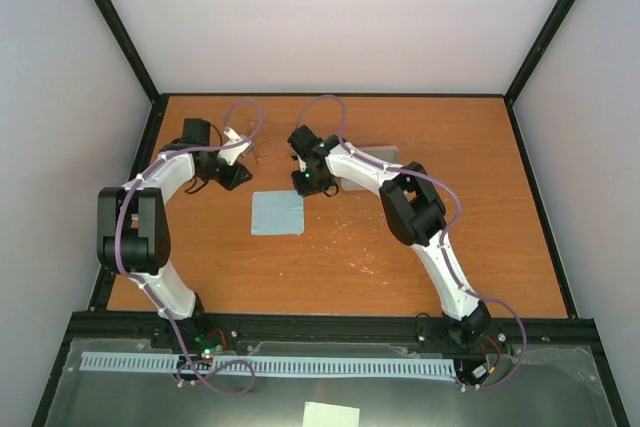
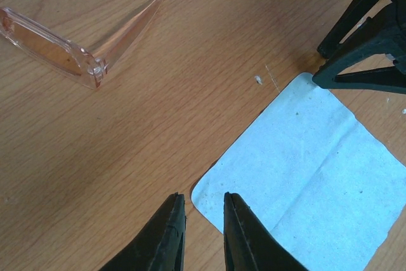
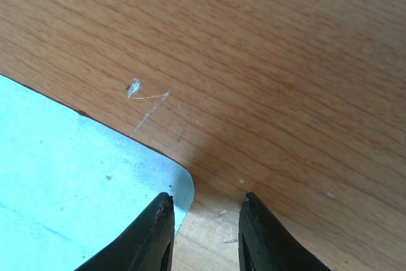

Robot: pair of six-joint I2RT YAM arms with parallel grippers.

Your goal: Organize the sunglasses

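Clear pinkish sunglasses (image 2: 85,61) lie on the wood at the upper left of the left wrist view. The light-blue cloth (image 1: 277,213) lies flat at mid-table. At its left corner in that wrist view are my left gripper's fingertips (image 2: 205,200), slightly apart, with the corner visible between them. My right gripper is low at the cloth's far right corner, its fingers part open with the corner between them. In the top view both grippers are at the far side of the cloth, the left one farther out.
A pale grey tray (image 1: 369,155) sits behind the right arm, partly hidden by it. The table's right side and front are clear. Purple cables run along both arms.
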